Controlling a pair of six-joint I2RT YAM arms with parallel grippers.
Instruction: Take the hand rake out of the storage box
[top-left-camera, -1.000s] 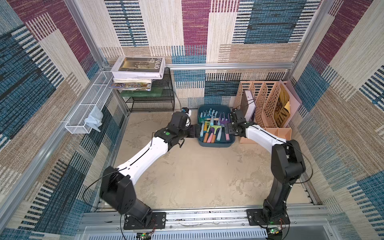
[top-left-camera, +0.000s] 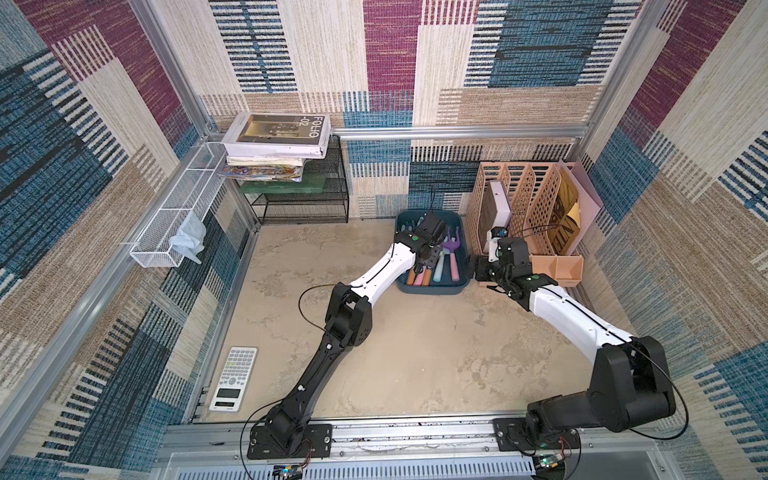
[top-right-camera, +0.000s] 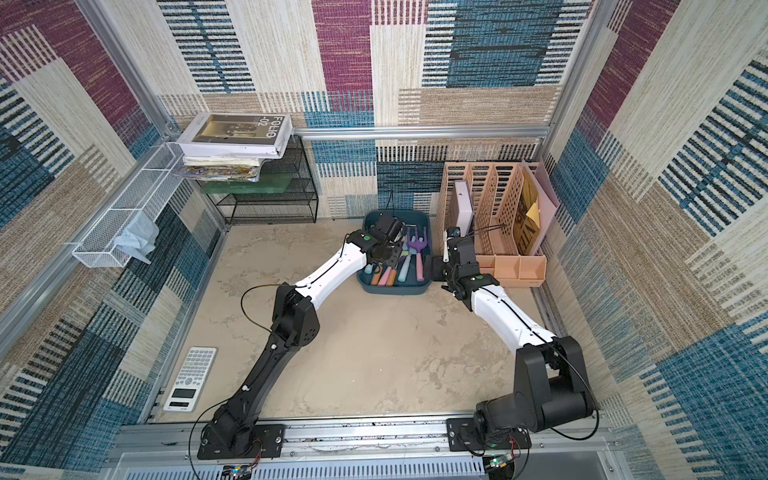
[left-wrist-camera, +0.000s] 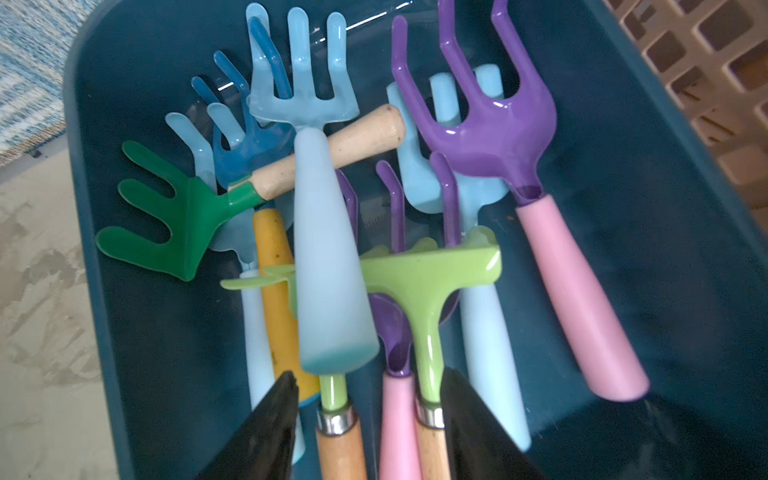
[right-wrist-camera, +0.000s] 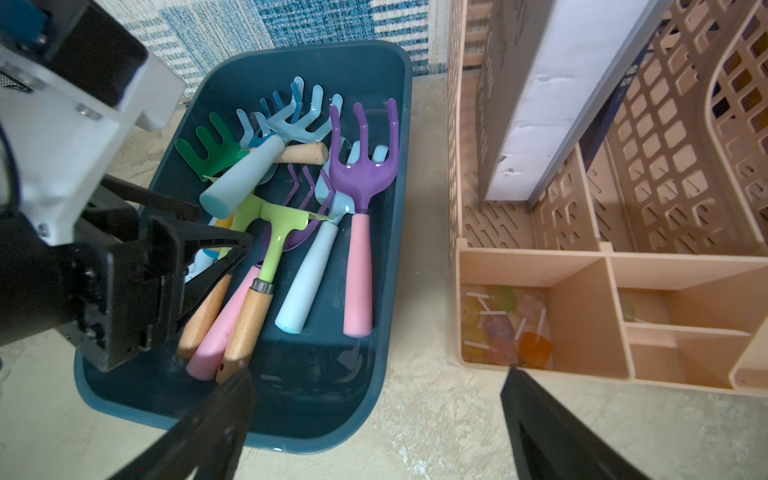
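Note:
The dark teal storage box (right-wrist-camera: 336, 416) holds hand rakes and tools in blue, green, purple and light green. A light blue rake (left-wrist-camera: 320, 240) lies on top in the middle, a purple rake (left-wrist-camera: 488, 128) with pink handle at the right. My left gripper hangs above the box's middle, fingers apart, nothing seen between them, the light blue handle just beyond them. My right gripper is at the box's right front, open and empty.
A peach organiser (right-wrist-camera: 544, 256) with a white box and small lollipops stands right of the box. A wire rack with books is at back left. A calculator (top-left-camera: 233, 378) lies front left; the front middle is clear.
My left gripper has moved right, from beside the box to over it. My right arm has drawn back to the right, towards the front.

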